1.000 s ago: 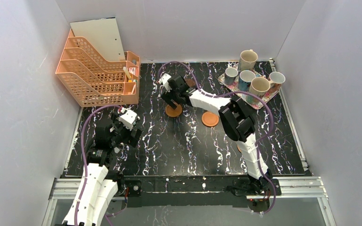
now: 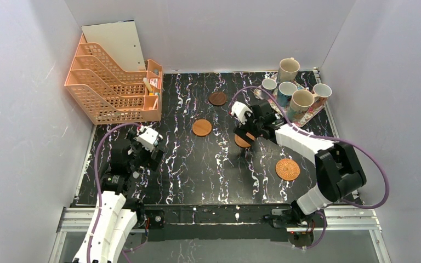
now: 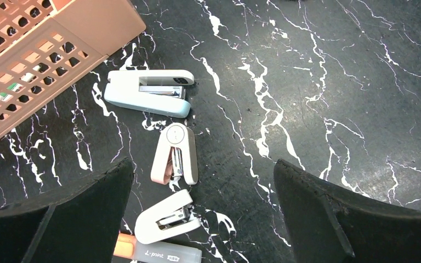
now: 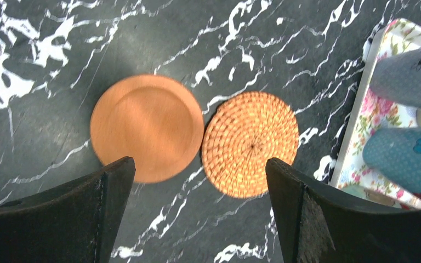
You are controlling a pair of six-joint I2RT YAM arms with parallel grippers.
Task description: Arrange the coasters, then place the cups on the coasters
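Observation:
Several cups stand on the flowered tray [image 2: 323, 112] at the back right, among them a tall cream cup [image 2: 289, 68] and a blue one [image 2: 286, 90]. Round coasters lie across the dark marbled table: a dark brown coaster [image 2: 217, 98], a tan one [image 2: 202, 127] and a woven one [image 2: 288, 169]. My right gripper [image 2: 245, 135] hangs open and empty over another plain coaster [image 4: 148, 129]; a second woven coaster [image 4: 252, 145] touches or nearly touches that one, hidden from above by the arm. At the left, my left gripper is open, nothing between its fingers.
An orange rack [image 2: 112, 87] fills the back left corner. Beneath the left gripper lie small staplers, including a blue-and-white stapler [image 3: 149, 92] and a pink-and-white one [image 3: 175, 153]. Much of the table's middle and front is bare.
My right gripper has swung rightward and a little toward the front, from the tan coaster to the plain coaster nearer the tray. The left arm and the cups have stayed put.

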